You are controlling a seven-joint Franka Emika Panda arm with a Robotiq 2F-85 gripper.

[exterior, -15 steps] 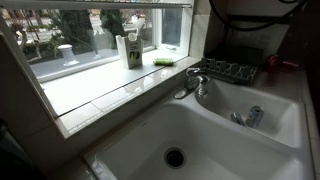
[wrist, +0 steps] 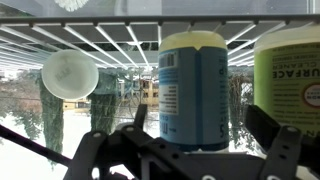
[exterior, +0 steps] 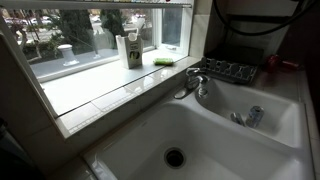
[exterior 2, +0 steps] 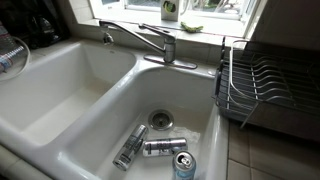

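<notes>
In the wrist view, a bottle with a blue label [wrist: 194, 95] stands at a wire rack [wrist: 110, 32], in front of a window. My gripper is open, with one dark finger on either side of that bottle's lower part. Whether the fingers touch it I cannot tell. A second bottle with a yellow-green label [wrist: 295, 85] is to the right, partly cut off by the frame's edge. At the left is a round white thing [wrist: 70, 72]. The gripper shows in neither exterior view.
Below the window is a white double sink [exterior 2: 85, 112] with a faucet [exterior 2: 168, 45]. Several cans [exterior 2: 184, 166] lie or stand in one basin. A dish rack [exterior 2: 275, 85] sits beside it. On the sill stand a carton [exterior: 130, 50] and a green item [exterior: 164, 61].
A dark cable at the upper right of exterior view 1 has shifted slightly. The sink, the cans and the items on the sill look unchanged.
</notes>
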